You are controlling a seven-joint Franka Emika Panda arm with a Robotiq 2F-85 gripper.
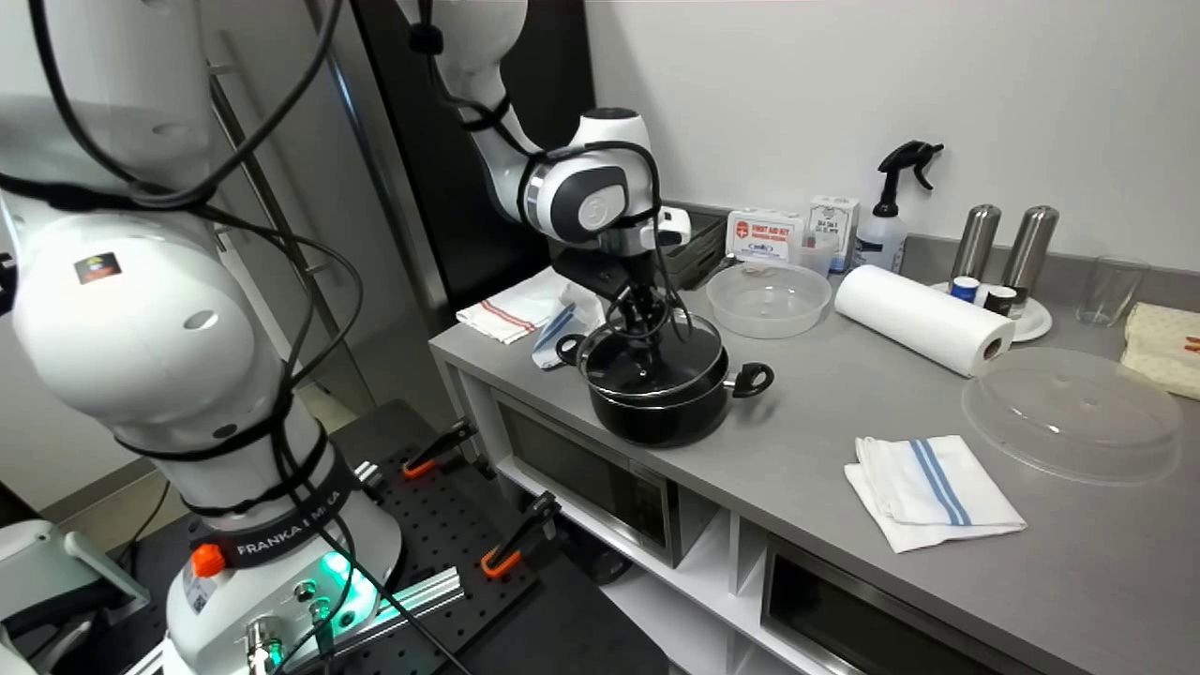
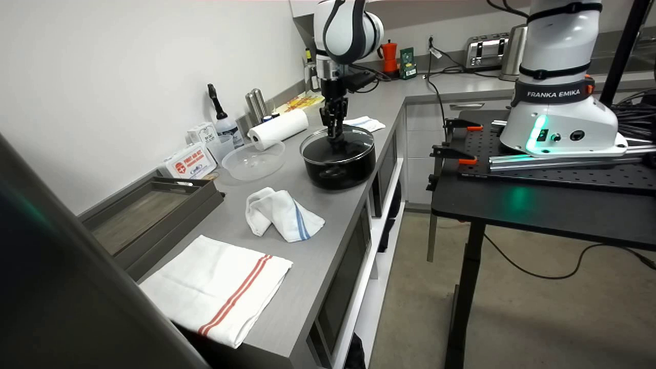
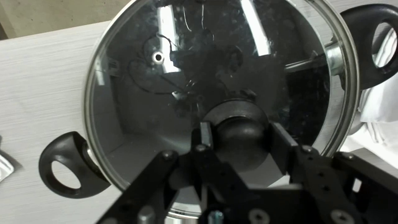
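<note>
My gripper is shut on the round black knob [image 3: 242,140] of a glass lid, one finger on each side of it. The clear lid [image 3: 149,108] with its metal rim hangs over the black pot [image 1: 664,422]. In exterior view 1 the lid sits slightly left of and above the pot's mouth, with a gap showing at the right. Whether its rim touches the pot anywhere, I cannot tell. Both black pot handles [image 3: 63,164] stick out past the lid in the wrist view.
A crumpled blue-striped towel [image 2: 283,215] lies near the pot, and a red-striped towel [image 2: 215,289] farther along. Behind stand a clear plastic bowl [image 1: 770,298] and a paper towel roll [image 1: 922,321]. A folded towel [image 1: 934,489] rests right of the pot, with bare counter between.
</note>
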